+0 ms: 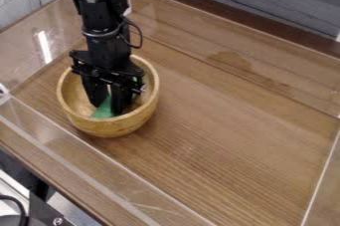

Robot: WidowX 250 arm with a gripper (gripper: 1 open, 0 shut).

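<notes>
A round, light wooden bowl sits on the wooden table toward the left. The black gripper reaches down into it from above, its fingers low inside the bowl over a green object. The gripper looks closed around or on that green object, though its dark fingers and cables hide the contact, and the object's shape is mostly hidden.
The wooden table is bare to the right and in front of the bowl. A grey plank wall runs along the back. Dark cables lie off the table's edge at the lower left.
</notes>
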